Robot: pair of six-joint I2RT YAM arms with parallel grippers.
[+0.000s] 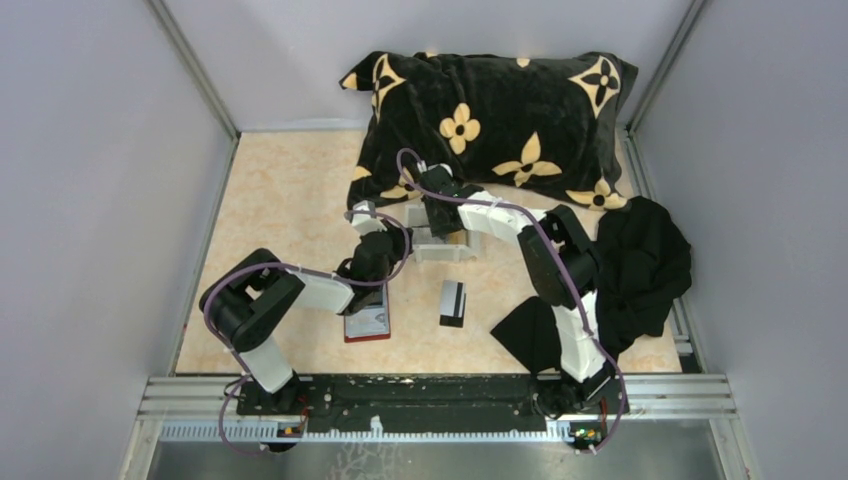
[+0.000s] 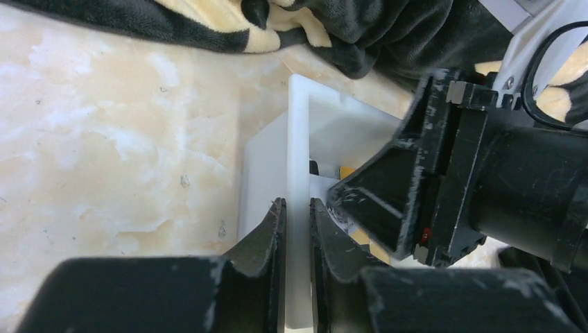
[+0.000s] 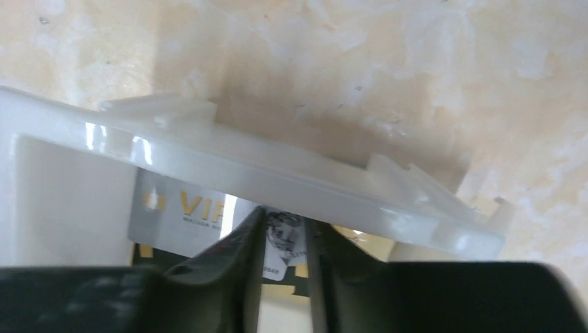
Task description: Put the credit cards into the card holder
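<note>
Inside a white open-topped bin (image 1: 447, 254) lie several cards; in the right wrist view a grey VIP card (image 3: 177, 218) shows, with black and gold ones beneath or beside it. My left gripper is shut on the bin's white side rim (image 2: 299, 146). Over the cards, my right gripper stands partly open, a gap showing between its blurred fingers with card surface visible beyond. Whether its tips touch a card cannot be told. On the table's front left lies a flat red-edged item (image 1: 368, 324), partly beneath the left arm.
A flat grey, black-and-white item (image 1: 452, 302) lies on the table in front of the bin. Behind the bin is a black patterned cushion (image 1: 500, 130); black cloth (image 1: 645, 260) covers the right side. The table's left part is otherwise clear.
</note>
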